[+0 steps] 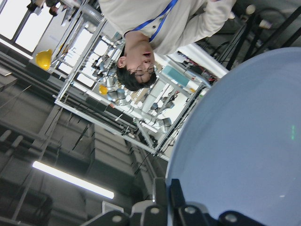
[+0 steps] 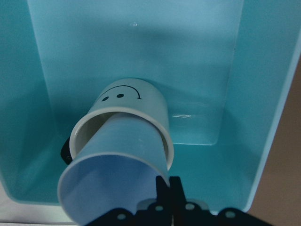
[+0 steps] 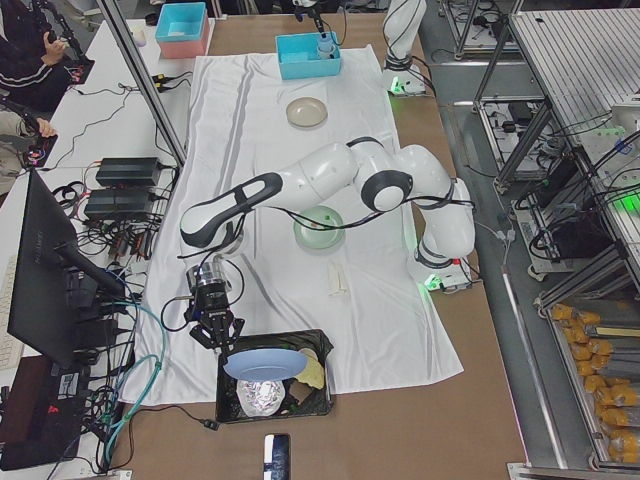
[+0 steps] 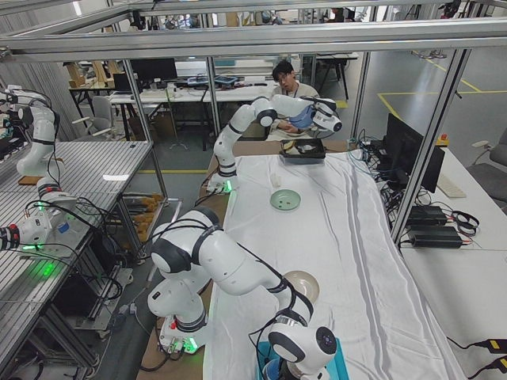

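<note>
A blue plate (image 3: 265, 362) is held by my left gripper (image 3: 225, 340) above the black bin (image 3: 320, 400); in the left wrist view its rim runs between the fingertips. Below it the bin holds a crumpled silver item (image 3: 260, 400) and a yellow item (image 3: 312, 370). At the far end, a turquoise container (image 2: 249, 70) holds a white smiley cup (image 2: 129, 94) with a blue cup (image 2: 131, 141) inside it, both upright. My right gripper is at the blue cup's rim, its fingertips close together; whether it grips the rim is unclear.
A green dish (image 4: 285, 199) and a beige dish (image 3: 306, 112) lie on the white cloth, with free room between them. A monitor (image 3: 45, 270) and cables line the left side. A person (image 4: 285, 87) sits behind the black bin.
</note>
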